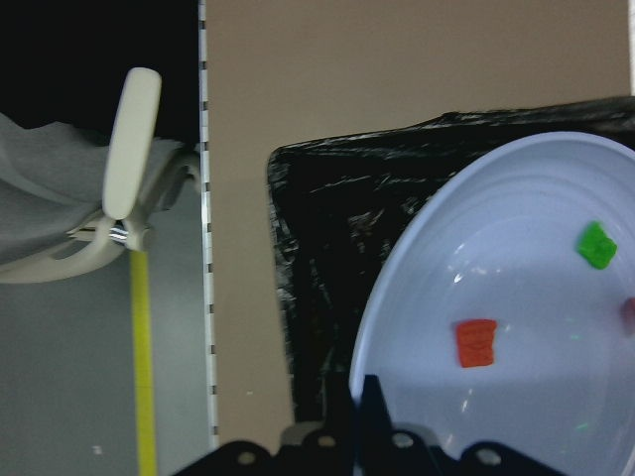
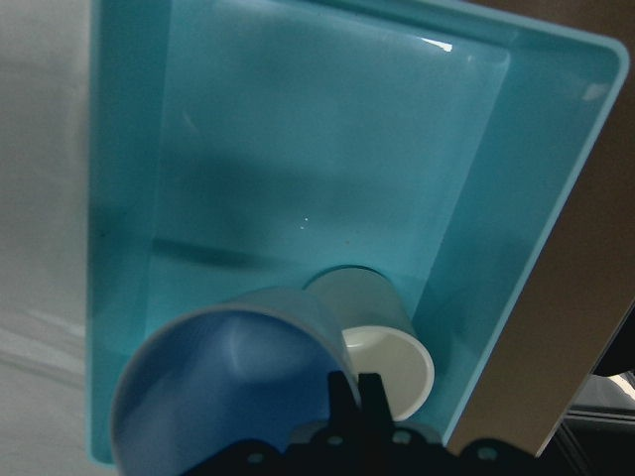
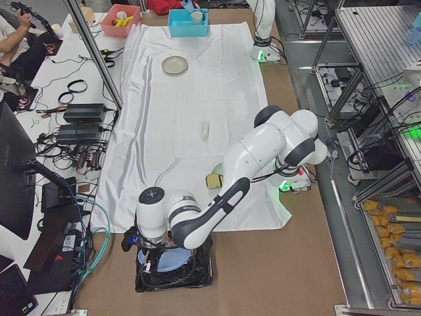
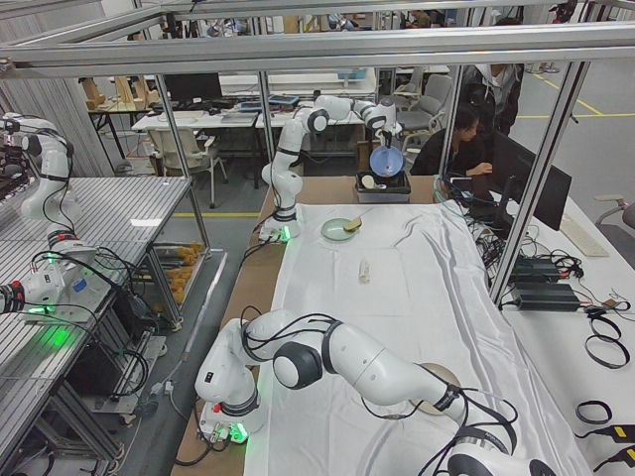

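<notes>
My left gripper is shut on the rim of a blue plate point(image 1: 476, 397), tilted over the black-lined bin point(image 1: 327, 228); red and green bits point(image 1: 476, 342) are on the plate. In the camera right view the plate point(image 4: 386, 161) hangs at the far end. My right gripper is shut on a blue cup point(image 2: 228, 387) over the light-blue basket point(image 2: 308, 129), where a white cup point(image 2: 392, 362) stands upright.
The white cloth point(image 3: 191, 112) holds a beige plate point(image 3: 174, 64), a small pale item point(image 3: 204, 130) and a green plate with a yellow sponge point(image 3: 214, 180). A pink bin point(image 3: 120, 20) stands beside the basket.
</notes>
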